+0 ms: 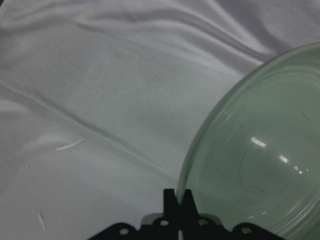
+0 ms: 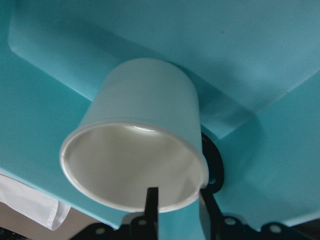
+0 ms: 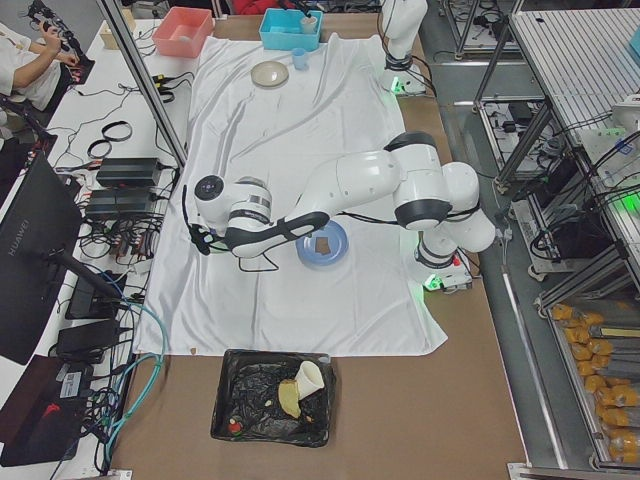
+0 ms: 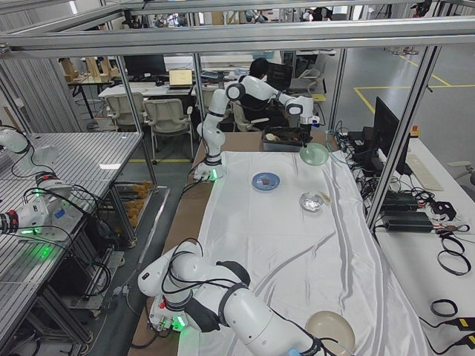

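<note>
My left gripper is shut on the rim of a translucent green plate (image 1: 255,145), over the white cloth; the left camera view shows the arm across the cloth's middle. In the right wrist view, a white cup (image 2: 140,95) lies tilted inside a turquoise bin (image 2: 270,170). My right gripper stands open at the cup's rim, with a dark piece (image 2: 213,165) partly hidden behind the cup.
On the cloth are a blue plate (image 3: 334,240), beige plate (image 3: 269,74), blue cup (image 3: 300,59) and foil item (image 4: 310,202). A black tray (image 3: 230,390) with scraps lies beyond the cloth. A pink bin (image 3: 183,30) stands aside.
</note>
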